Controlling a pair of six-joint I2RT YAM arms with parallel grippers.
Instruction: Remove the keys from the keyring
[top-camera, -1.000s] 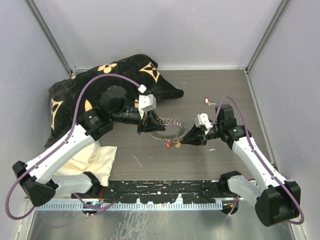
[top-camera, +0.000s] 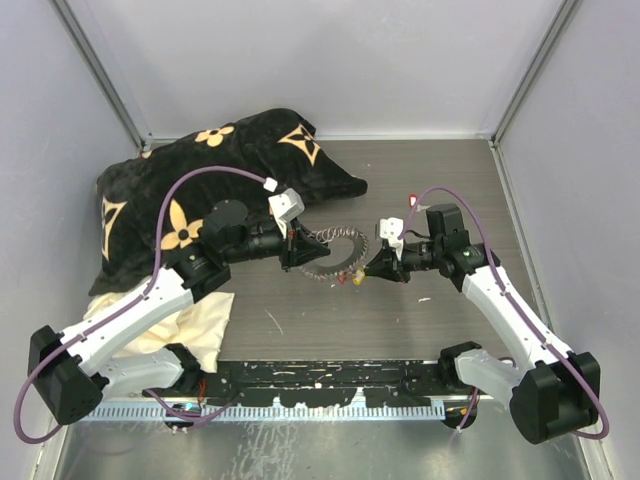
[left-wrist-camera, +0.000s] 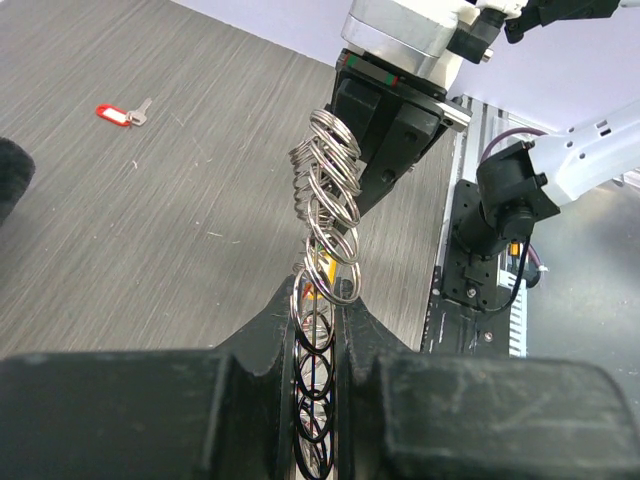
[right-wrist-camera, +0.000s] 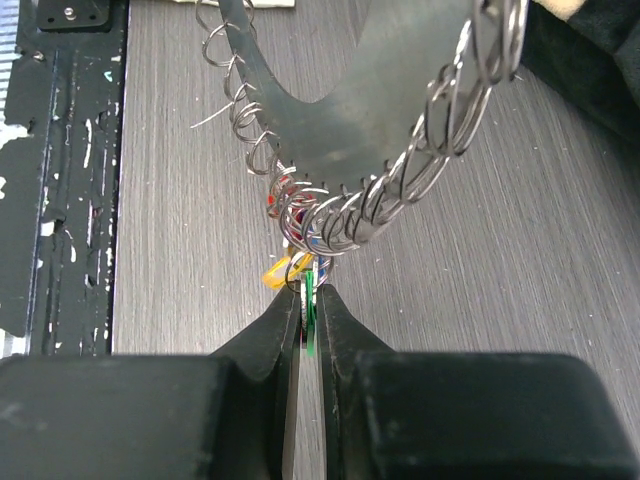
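Both grippers hold a large wire keyring (top-camera: 350, 240) above the grey table. My left gripper (top-camera: 300, 250) is shut on a section of coiled rings (left-wrist-camera: 325, 190), which runs vertically through its fingers in the left wrist view. My right gripper (top-camera: 378, 268) is shut on a green item at the ring's end; in the right wrist view it sits between the fingertips, beside a yellow tag (right-wrist-camera: 282, 272), with red and blue bits partly hidden behind the coils.
A loose key with a red tag (left-wrist-camera: 124, 116) lies toward the back right of the table (top-camera: 430, 170). A black patterned cushion (top-camera: 150, 190) and a cream cloth (top-camera: 205, 330) occupy the left side. The back centre-right is mostly clear.
My left gripper has shifted slightly left and toward the back, with the keyring. My right gripper has moved slightly up in the top view, toward the back.
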